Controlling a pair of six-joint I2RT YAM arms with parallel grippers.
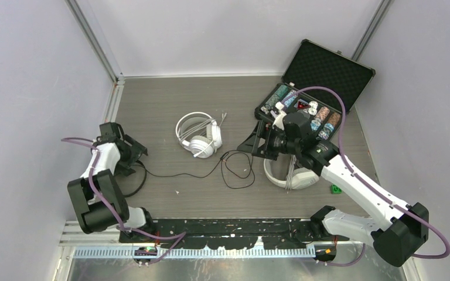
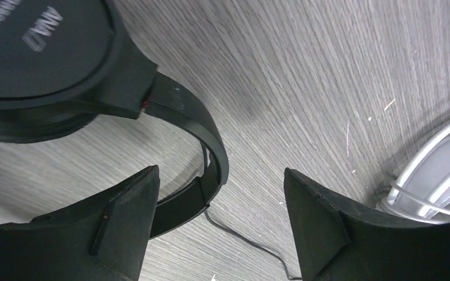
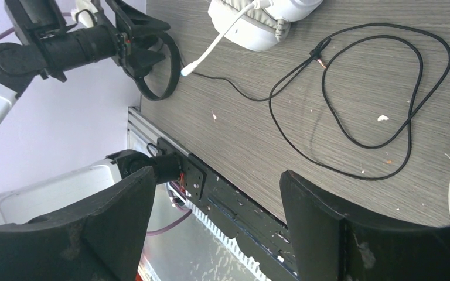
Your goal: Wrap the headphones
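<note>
Black headphones lie at the left of the table, their headband [image 1: 135,191] curving below my left gripper [image 1: 142,161], which covers the rest from above. Up close, an ear cup [image 2: 41,47] and the headband [image 2: 202,126] show beyond the fingers of the left gripper, which is open and holds nothing. Their thin black cable [image 1: 179,175] runs right across the table into loose loops [image 3: 413,105]. My right gripper [image 1: 247,149] hangs near the loops, open and empty; its fingertips [image 3: 296,184] stand wide apart.
White headphones [image 1: 205,143] with wrapped cord lie mid-table. A second white pair [image 1: 304,178] rests below my right arm. An open case [image 1: 269,105] of chips stands at the back right, and a small green block [image 1: 336,189] lies at the right. The front middle is clear.
</note>
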